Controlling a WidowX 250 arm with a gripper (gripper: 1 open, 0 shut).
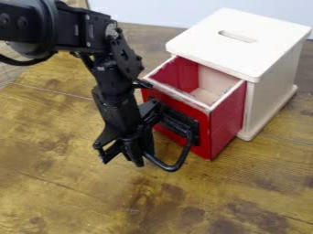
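Note:
My black gripper (138, 144) hangs low at the front of a red drawer (222, 123), beside its dark handle area; its fingers point down, and whether they are open or shut is hard to tell. The drawer is pulled out from a white wooden cabinet (244, 40) and shows a pale, empty-looking interior. The arm covers part of the drawer's left front.
The wooden table (73, 192) is clear in the foreground and at the left. The cabinet takes up the upper right, with a pale wall behind it. A cable loops at the top left beside the arm.

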